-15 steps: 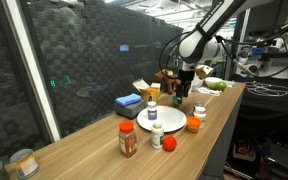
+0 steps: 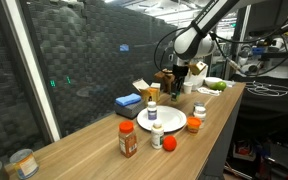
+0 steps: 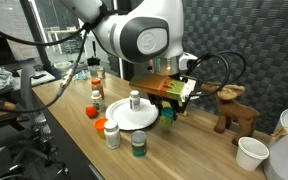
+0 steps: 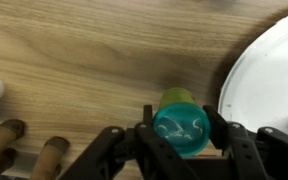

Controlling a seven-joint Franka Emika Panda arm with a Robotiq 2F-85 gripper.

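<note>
My gripper [image 3: 167, 107] is shut on a small bottle [image 3: 166, 118] with a teal-green cap, beside the white plate. From above, in the wrist view, the round cap [image 4: 181, 128] sits between the two dark fingers, with some of the yellowish body showing past it. Exterior view 1 has the gripper [image 2: 176, 91] and the bottle at the plate's far side, small and partly dark. Whether the bottle's base is clear of the table cannot be made out.
The white plate [image 3: 125, 118] bears a white jar [image 3: 135, 101]. Nearer stand a white bottle [image 3: 112, 134] and a dark jar [image 3: 139, 144]. A brown deer figure [image 3: 236, 112] and a white cup [image 3: 251, 153] are to the right. Bare wood lies between.
In exterior view 1 the arm has risen a little and shifted slightly left over the past second. The plate and the things around it have stayed put.
</note>
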